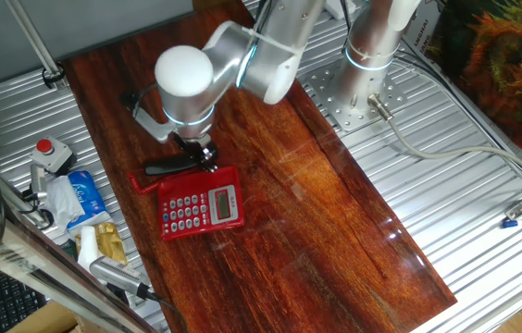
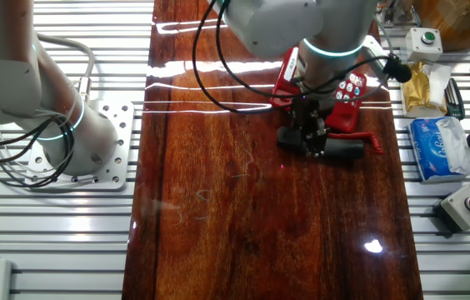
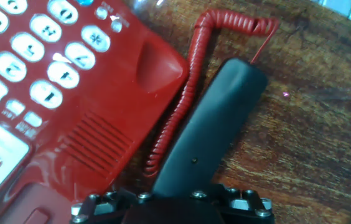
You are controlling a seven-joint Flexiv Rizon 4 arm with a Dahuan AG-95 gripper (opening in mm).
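Observation:
A red desk phone (image 1: 201, 203) with pale keys and a small display lies on the wooden table. Off its cradle, the black handset (image 3: 213, 124) rests on the wood along the phone's edge, joined to a coiled red cord (image 3: 191, 81). My gripper is low over the handset's near part, which runs in under the gripper at the bottom of the wrist view. In exterior view 2 the gripper (image 2: 312, 146) hides the handset's middle. Whether its fingers are closed on the handset does not show.
Beside the table lie a blue tissue pack (image 1: 86, 198), a gold packet (image 1: 111, 242) and a box with a red button (image 1: 50, 153). The wooden table (image 1: 326, 250) is clear to the right of the phone in exterior view 1.

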